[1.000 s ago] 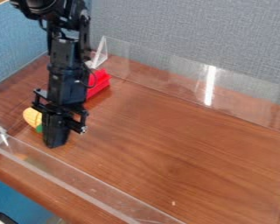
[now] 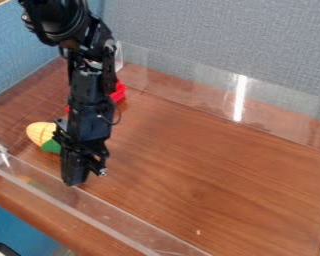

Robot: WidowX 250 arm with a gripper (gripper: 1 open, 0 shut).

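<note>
My black gripper (image 2: 83, 165) is lowered near the wooden floor (image 2: 203, 170) at the left, close to the near clear wall. Its fingers look shut, with nothing visible between them. Just left of it lies a yellow object (image 2: 41, 132) with a green part (image 2: 51, 146), partly hidden by the arm. Behind the arm is a red object (image 2: 117, 92), also partly covered.
Clear plastic walls edge the wooden floor, along the back (image 2: 203, 90) and the near left (image 2: 123, 222). The middle and right of the floor are free.
The gripper has moved slightly right and down toward the near wall, and more of the green part now shows. The red object looks about where it was.
</note>
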